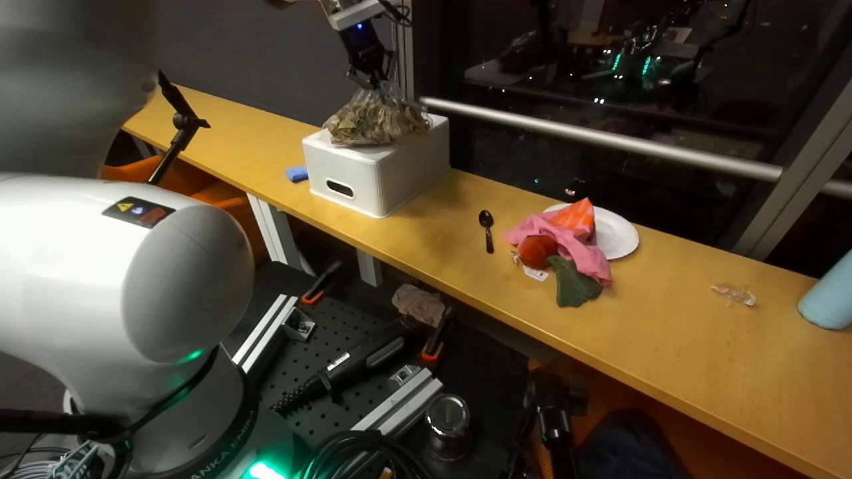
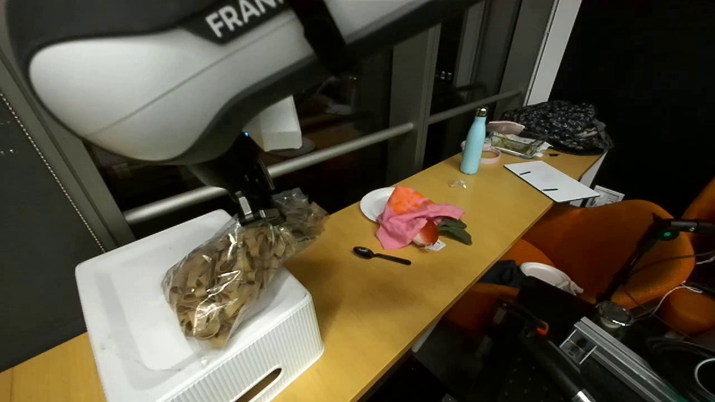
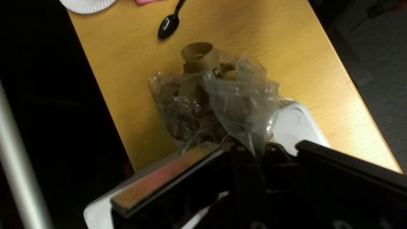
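My gripper (image 1: 375,83) is shut on the thin plastic of a clear bag (image 1: 375,120) full of brown curled strips. The bag hangs from the fingers over a white box (image 2: 305,321) on the wooden table. In the second exterior view the bag (image 2: 224,281) slants across the box top, its loose end sticking out to the right past the gripper (image 2: 258,218). Gathered film rises from between the fingertips in the wrist view, where the bag (image 3: 244,103) hides part of the box (image 3: 297,124). Whether the bag's underside touches the box is hard to tell.
A black spoon (image 1: 486,231) lies right of the box. Beyond it, a pink cloth (image 1: 587,254), a red round item (image 1: 536,251) and a green piece (image 1: 575,286) sit by a white plate (image 1: 616,234). A blue bottle (image 2: 473,144) stands farther along. A metal rail (image 1: 599,140) runs behind.
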